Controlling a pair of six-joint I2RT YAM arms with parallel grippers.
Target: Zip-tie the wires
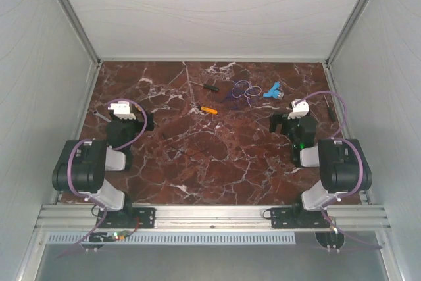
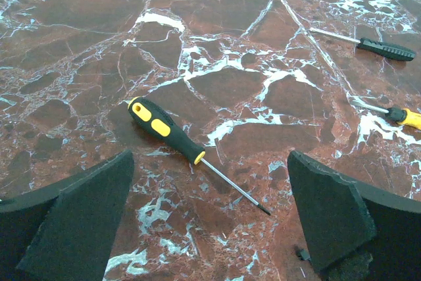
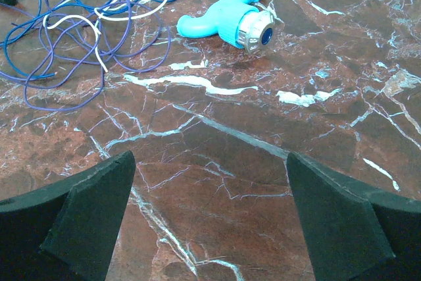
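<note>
A loose tangle of blue, purple and white wires [image 3: 108, 14] lies on the tabletop, at the upper left of the right wrist view and toward the back of the top view. My right gripper is open over bare marble, nearer the front than the wires, with nothing between its fingers. On the left side, my left gripper is open too; a black-and-yellow screwdriver [image 2: 164, 128] lies on the table below, its shaft showing through the gap. I cannot make out a zip tie apart from the wires.
A light-blue fitting [image 3: 230, 14] lies right of the wires. A black-handled screwdriver [image 1: 210, 87] and an orange-yellow one [image 1: 208, 110] are left of them. Metal tools lie near both side edges. The table's front middle [image 1: 210, 169] is mostly clear.
</note>
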